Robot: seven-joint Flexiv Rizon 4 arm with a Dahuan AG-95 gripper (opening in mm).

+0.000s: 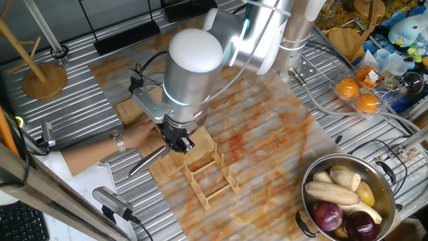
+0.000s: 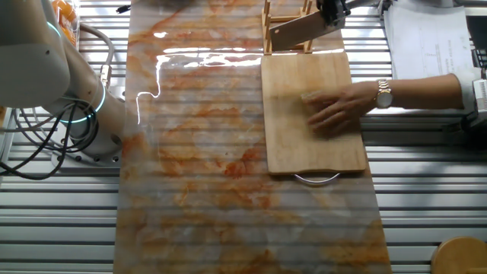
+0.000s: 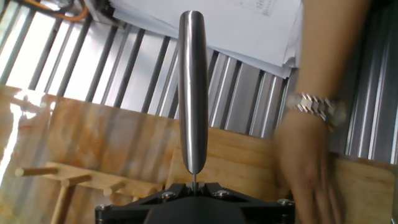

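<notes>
My gripper [image 1: 180, 142] is shut on a knife, over the edge of the cutting board near the wooden rack. The knife's steel handle [image 3: 193, 93] sticks out away from the fingers in the wrist view, and only a thin edge of metal shows between the fingers. In exterior view 2 its broad blade [image 2: 300, 32] hangs in front of the rack. A wooden cutting board [image 2: 285, 125] lies on the marbled mat. On it rests a person's hand [image 2: 338, 106], blurred, the wrist wearing a watch. The pegged wooden rack [image 1: 212, 192] stands beside the board.
A metal pot [image 1: 314, 167] of potatoes and purple onions stands at the right. Paper sheets [image 2: 430, 38] lie near the person's arm. The person's forearm [image 1: 93, 155] reaches in close to the knife handle. Much of the marbled mat [image 1: 267, 154] is clear.
</notes>
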